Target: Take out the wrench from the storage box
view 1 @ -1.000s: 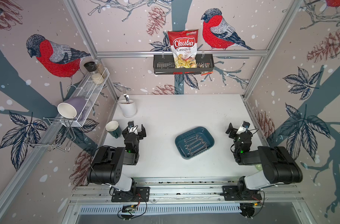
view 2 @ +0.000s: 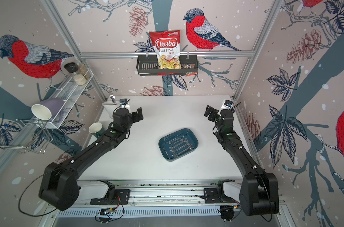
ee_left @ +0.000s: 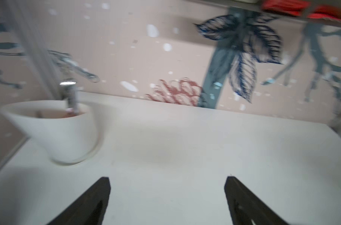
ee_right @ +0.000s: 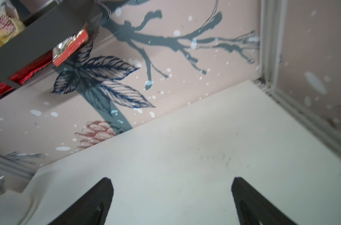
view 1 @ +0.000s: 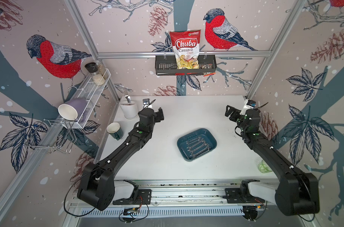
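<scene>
A dark teal storage box (view 1: 187,153) sits on the table's middle, with several metal wrenches (view 1: 196,145) lying inside it. My left gripper (view 1: 155,113) is raised to the back left of the box, open and empty; its two fingers frame bare table in the left wrist view. My right gripper (view 1: 232,112) is raised to the back right of the box, also open with nothing between its fingers. Neither wrist view shows the box.
A white utensil holder (view 1: 129,110) and a mug (view 1: 115,130) line the left side. A wire rack (view 1: 86,98) hangs on the left wall, a dark shelf with chips (view 1: 185,70) on the back wall. A green glass (view 1: 264,167) is at the front right. The back middle is clear.
Both arms have extended upward and toward the back of the table from their folded poses. The box and wrenches have not moved.
</scene>
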